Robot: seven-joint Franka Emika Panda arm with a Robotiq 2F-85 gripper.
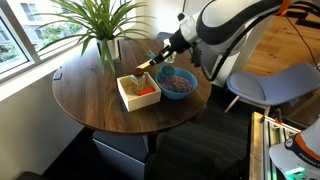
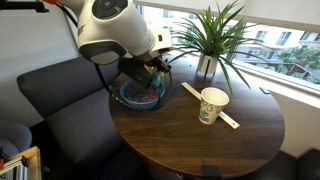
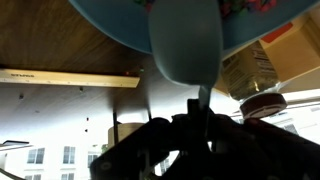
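Observation:
A smooth grey-blue utensil, like a spoon or scoop (image 3: 187,45), spreads out beyond my gripper in the wrist view. The dark fingers are shut on its narrow handle. Below it lies a blue bowl (image 3: 105,17) with red and dark bits inside, partly covered by the utensil. In exterior view 1 my gripper (image 1: 164,58) hangs above the back left of the bowl (image 1: 177,86). From the other side, the arm hides part of the bowl (image 2: 140,97). Whether the utensil carries anything cannot be seen.
Left of the bowl stands a pale box (image 1: 138,98) with an orange item and a brown-topped jar. A paper cup (image 2: 211,105) and a pale stick (image 3: 70,77) are on the round table. A potted plant (image 1: 103,22) stands behind. The table's left side is otherwise clear.

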